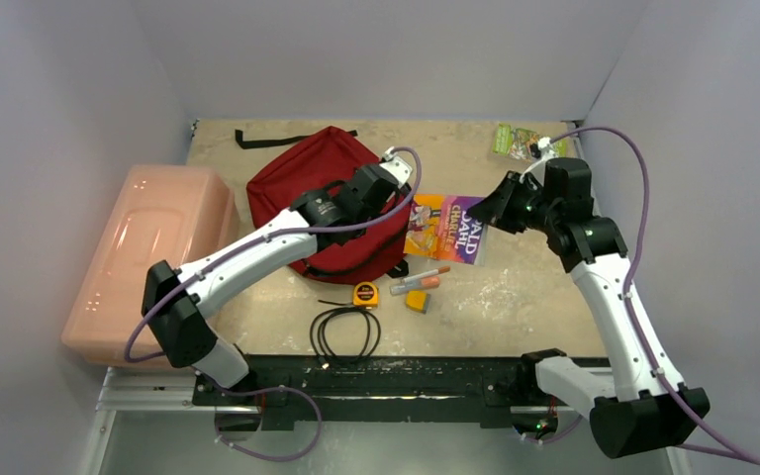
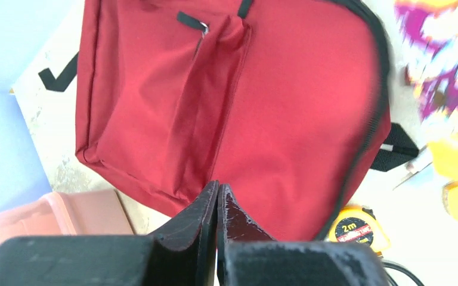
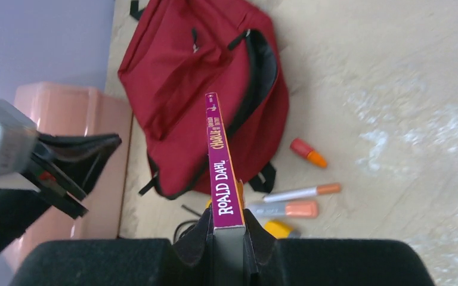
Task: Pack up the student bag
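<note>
The red bag (image 1: 322, 158) lies left of the table's middle. Its dark zippered opening (image 3: 256, 77) gapes on the right side in the right wrist view. Above the bag, my left gripper is shut with nothing between its fingers; the zippered edge (image 2: 377, 119) runs to their right, apart from them. My right gripper is shut on the spine of a purple and orange Roald Dahl book (image 3: 223, 185). In the top view that book reaches leftward to the bag's right side. A green book (image 1: 515, 141) lies at the back right.
Near the bag's front lie a yellow measuring tape (image 1: 366, 294), a coiled black cable (image 1: 329, 336), two markers (image 3: 301, 208) and a yellow sharpener-like piece (image 1: 417, 301). A red-orange item (image 3: 308, 152) lies beside the bag. The pink box (image 1: 148, 257) bounds the left.
</note>
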